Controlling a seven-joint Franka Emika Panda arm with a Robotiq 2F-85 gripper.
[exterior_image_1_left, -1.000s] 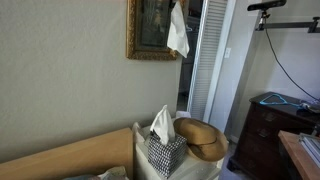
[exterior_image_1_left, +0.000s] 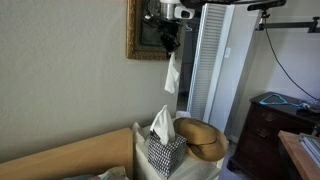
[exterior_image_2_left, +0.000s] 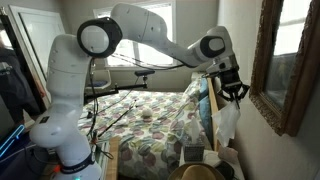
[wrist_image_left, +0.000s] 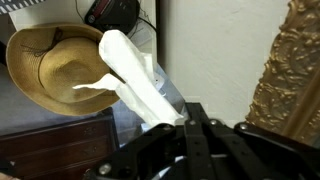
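A white tissue (exterior_image_1_left: 173, 73) hangs from my gripper (exterior_image_1_left: 171, 48), which is shut on its upper end. The wrist view shows the same tissue (wrist_image_left: 135, 75) stretching away from the dark fingertips, with one corner spread to the side. Below in exterior view 1 stands a black-and-white patterned tissue box (exterior_image_1_left: 166, 157). Another white tissue (exterior_image_1_left: 163, 123) sticks up out of its top. The held tissue is well above the box and apart from it. In exterior view 2 the gripper (exterior_image_2_left: 236, 97) is near the wall, with the tissue (exterior_image_2_left: 227, 122) under it.
Beside the box lies a straw hat (exterior_image_1_left: 203, 140). A gilt picture frame (exterior_image_2_left: 278, 65) hangs on the wall close to the gripper. A bed (exterior_image_2_left: 150, 115) with a patterned cover stands behind the arm, and a dark dresser (exterior_image_1_left: 265, 135) is at the right.
The gripper has come down into exterior view 1 with the tissue hanging from it. The tissue is lower and slightly further left than about a second ago. Box and hat have stayed put.
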